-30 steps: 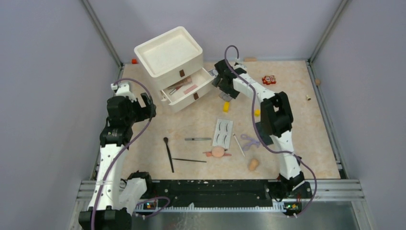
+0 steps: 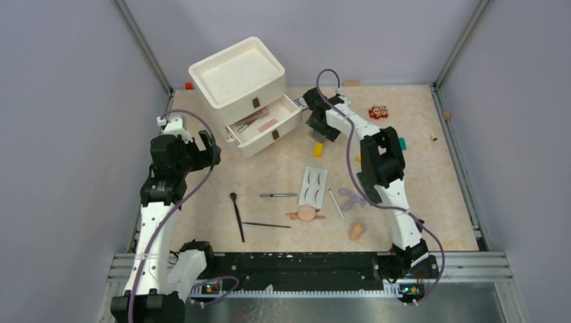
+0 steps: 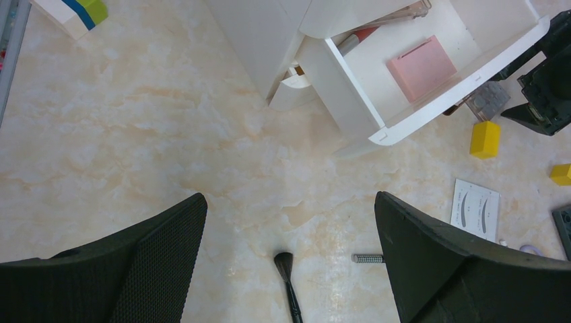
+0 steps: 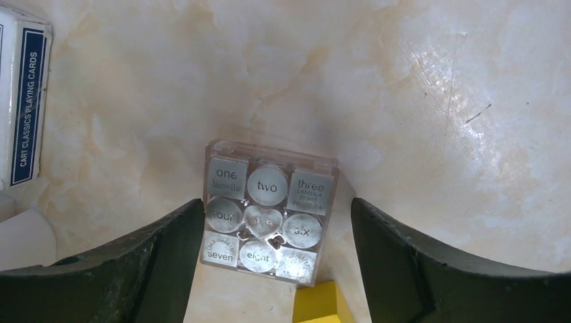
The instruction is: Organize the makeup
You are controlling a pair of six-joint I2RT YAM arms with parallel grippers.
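Note:
My right gripper is part open around a clear square palette with numbered compartments, its fingertips either side; whether they touch it is unclear. A white drawer unit has its lower drawer out, holding a pink compact and slim items. My left gripper stands open and empty at the left. Brushes, lash sheet, a sponge and a round puff lie on the table.
Yellow blocks, a card box, scissors and a red toy share the table. The left part of the table is mostly clear.
My right arm has shifted down and slightly right around the palette beside the drawer. The left arm is practically still.

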